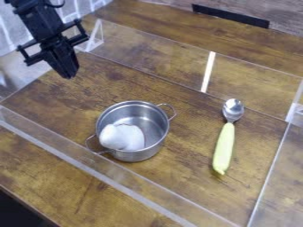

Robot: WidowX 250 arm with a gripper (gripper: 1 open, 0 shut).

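Observation:
My gripper (53, 55) is at the upper left, raised above the wooden table, away from the pot; it looks dark and multi-fingered, and nothing shows held in it, though its opening is hard to read. A steel pot (151, 121) with wire handles stands near the middle, with a white rounded object (120, 136) inside. To the right lies a spoon (224, 144) with a pale yellow-green handle and a silver head.
The wooden table (83, 177) has clear room at lower left and at the back. A thin white strip (208, 71) lies at upper right. Transparent edges run along the front and right side.

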